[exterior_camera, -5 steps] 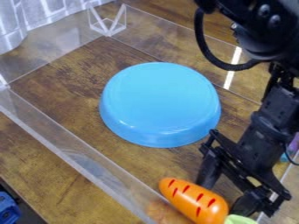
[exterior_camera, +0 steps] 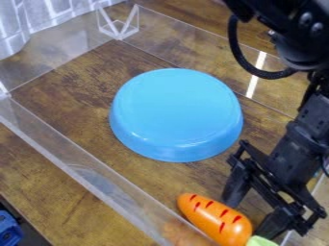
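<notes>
A black gripper (exterior_camera: 264, 192) comes down at the right side of the clear-walled box, low beside an orange toy carrot (exterior_camera: 216, 219) with red stripes and a pale green top. Its fingers stand over and behind the carrot; whether they are open or shut is hard to make out. A blue upturned bowl or dish (exterior_camera: 176, 110) lies in the middle of the box floor.
Clear box walls (exterior_camera: 52, 48) edge the wooden floor on the left and back. A blue object (exterior_camera: 8, 231) lies outside at the lower left. The floor left of the bowl is clear.
The gripper has shifted very slightly to the right. The carrot and blue bowl look almost unchanged.
</notes>
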